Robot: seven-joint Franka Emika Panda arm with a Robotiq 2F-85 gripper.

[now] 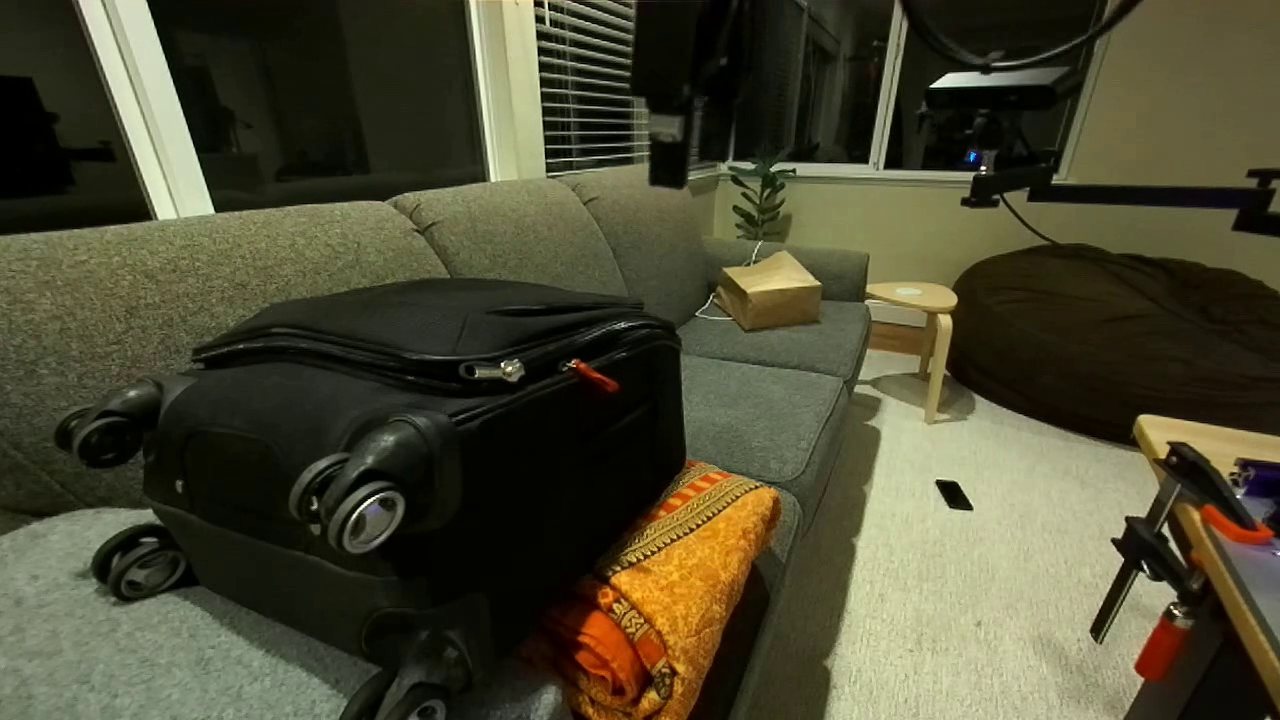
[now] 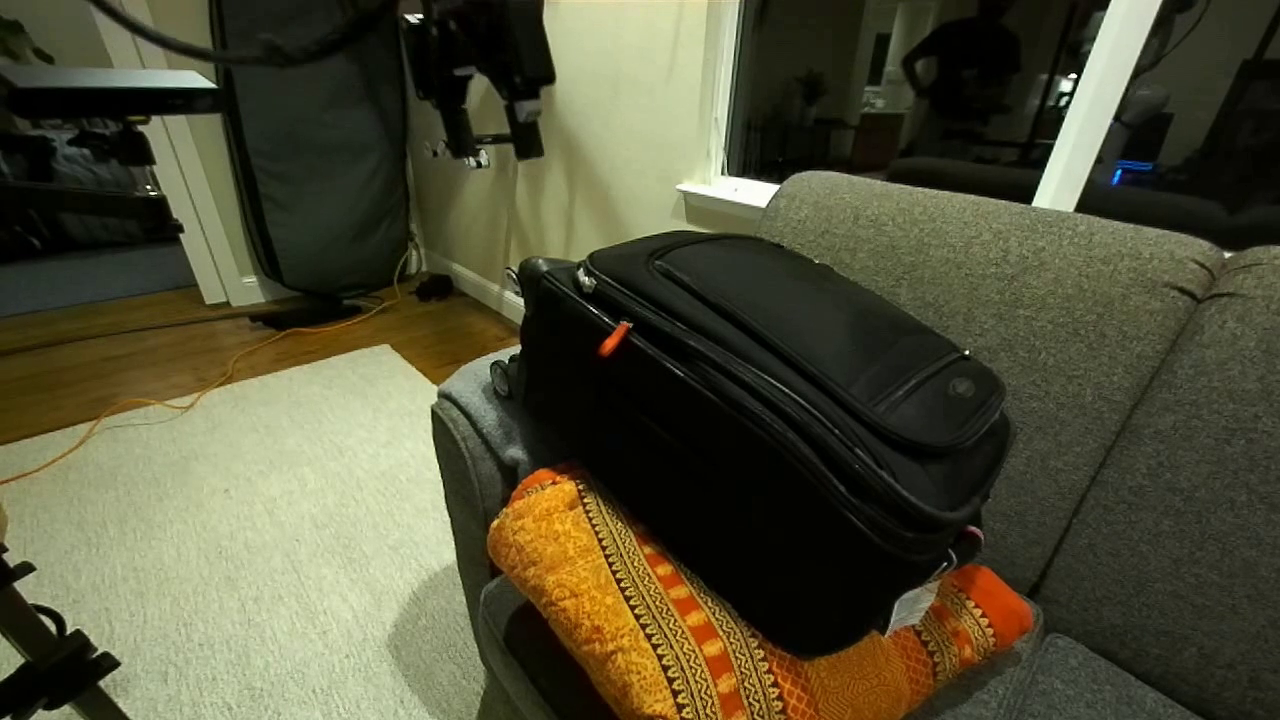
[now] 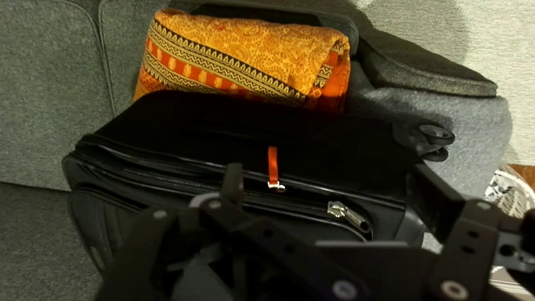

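A black soft-sided suitcase (image 1: 456, 444) lies flat on the grey couch, its wheels at the near left in exterior view 1. An orange zipper tag (image 3: 273, 165) hangs from one zip, and a silver zipper pull (image 3: 348, 215) sits at the end of another. Over the suitcase, clear of it, my gripper is open with its fingers (image 3: 435, 200) spread wide and nothing visible between them. In exterior view 2 the gripper (image 2: 493, 142) hangs high, with a gap above the suitcase's wheeled end.
A folded orange patterned blanket (image 3: 240, 55) lies partly under the suitcase along the seat's front. A paper bag (image 1: 771, 292) rests farther along the couch (image 1: 756, 414). The table (image 1: 1200, 450) with a clamp stands at right. Pale carpet lies open between them.
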